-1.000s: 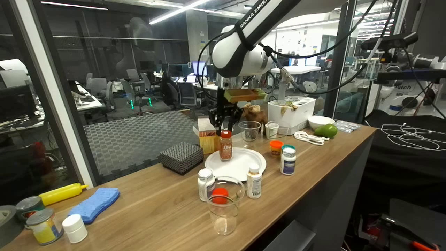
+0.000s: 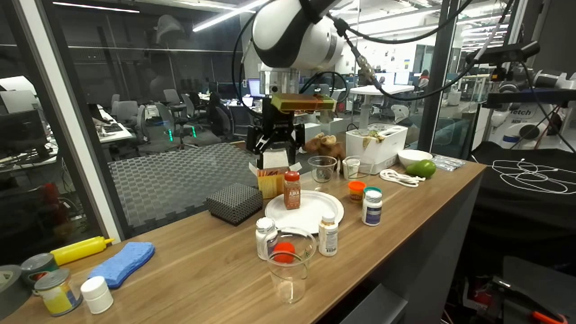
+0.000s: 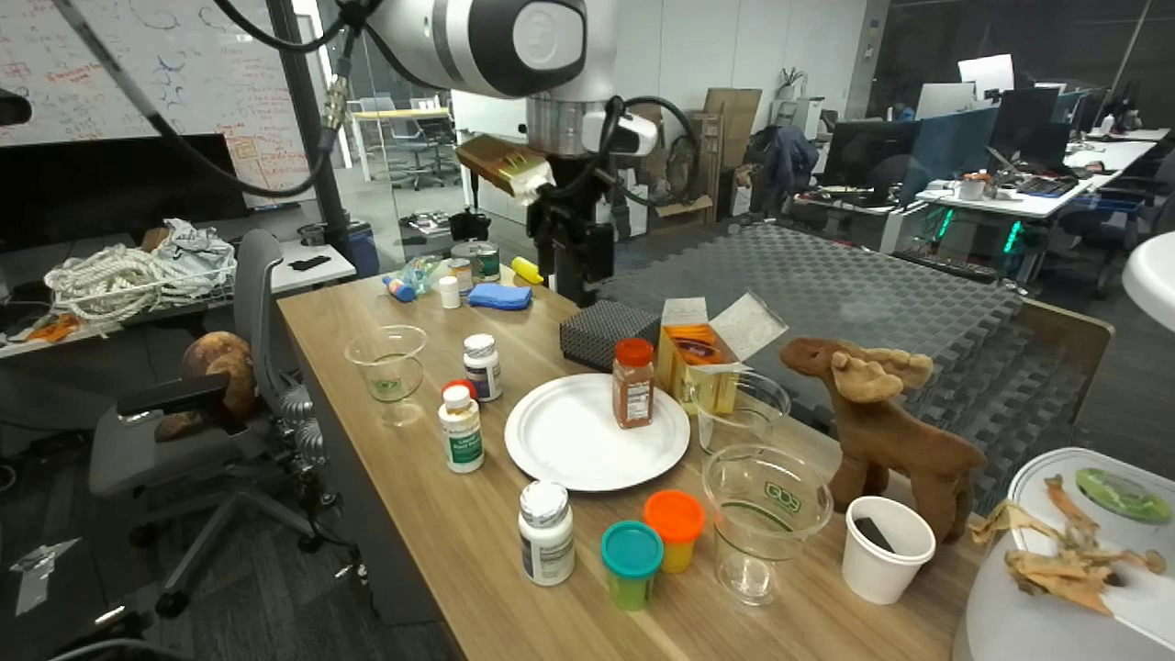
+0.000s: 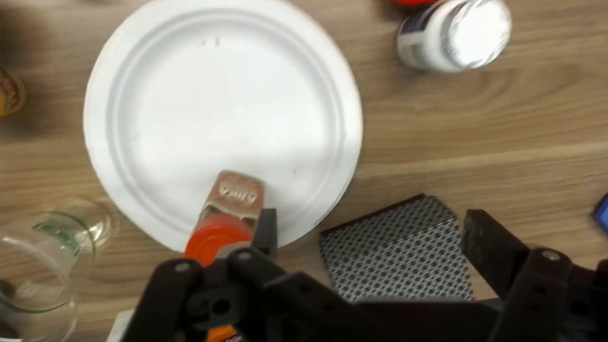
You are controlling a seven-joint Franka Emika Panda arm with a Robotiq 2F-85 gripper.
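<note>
My gripper (image 2: 276, 155) hangs open above the table, its fingers (image 4: 265, 231) wide apart and nothing between them. In the wrist view the left finger overlaps the edge of a spice bottle, while a black mesh-patterned box (image 4: 393, 251) shows below the gap. That spice bottle (image 2: 292, 194), reddish with a red lid, stands upright on a round white plate (image 3: 540, 446), near the rim beside the yellow box. Both exterior views show the gripper higher than the bottle and clear of it.
A yellow open-flapped box (image 3: 677, 358) stands close behind the plate. White pill bottles (image 2: 327, 236), clear cups (image 3: 766, 518) and small orange-lidded (image 3: 674, 529) and teal-lidded (image 3: 631, 562) tubs surround it. Bare table lies between the blue sponge (image 2: 122, 263) and the plate.
My gripper has risen and moved left in exterior view 1, away from the red lid where its fingers were.
</note>
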